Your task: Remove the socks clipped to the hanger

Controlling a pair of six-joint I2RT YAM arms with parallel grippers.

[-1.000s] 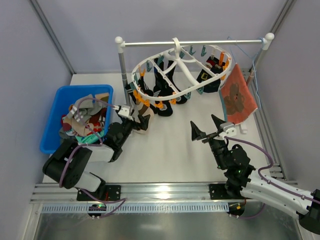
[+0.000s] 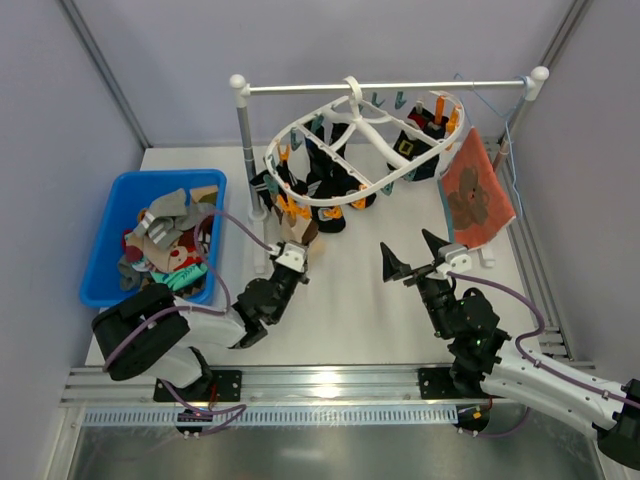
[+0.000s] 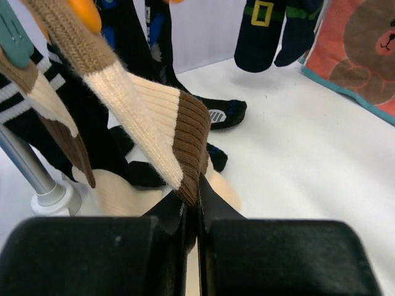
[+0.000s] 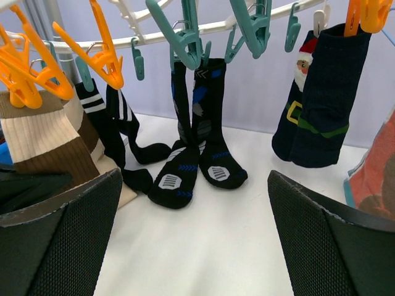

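Note:
My left gripper (image 2: 304, 279) is shut on a brown-and-cream striped sock (image 3: 162, 114). In the left wrist view this sock runs taut from an orange clip (image 3: 85, 13) at upper left down into the fingers. A second brown-and-cream sock (image 3: 57, 106) hangs loose to its left. Black patterned socks (image 4: 210, 105) hang in the middle of the white round hanger (image 2: 358, 190), and black striped socks (image 4: 102, 117) to their left. Dark Santa socks (image 4: 331, 92) hang at its right. My right gripper (image 2: 411, 254) stands open and empty, apart from the hanger.
A blue bin (image 2: 101, 245) holding several loose socks stands at the left. An orange cloth with a bear (image 2: 478, 195) hangs at the right. White table surface (image 2: 360, 310) lies clear between the arms.
My left gripper has closed on the brown sock and is now further right and toward the front. The hanger has turned or tilted slightly. The right arm stayed still.

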